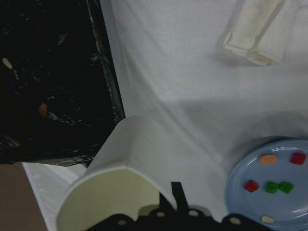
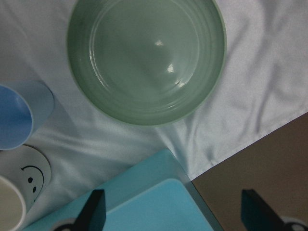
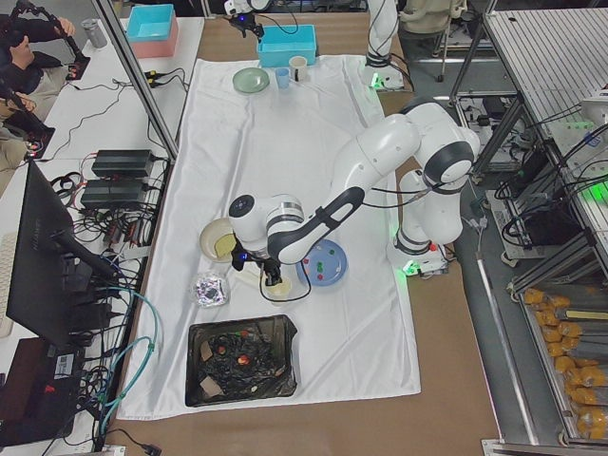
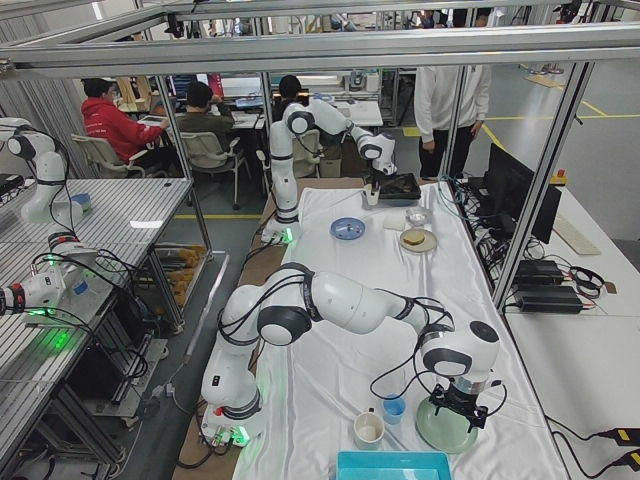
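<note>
My left gripper [image 3: 265, 270] holds a white paper cup [image 1: 130, 149] by its wall, mouth facing the wrist camera, above the cloth beside a black tray [image 1: 48, 82]. A blue plate [image 1: 264, 178] carries small red, green, orange and pale pieces. A white folded paper item [image 1: 252, 33] lies on the cloth. My right gripper stands open over a teal bin [image 2: 139, 202], near a green plate [image 2: 144, 57], a blue cup [image 2: 24, 113] and a smiley mug [image 2: 24, 183].
A beige plate [image 3: 209, 230] with a yellow item and a clear crinkled package [image 3: 210, 289] lie left of the left arm. The cloth's middle between the two arms is clear.
</note>
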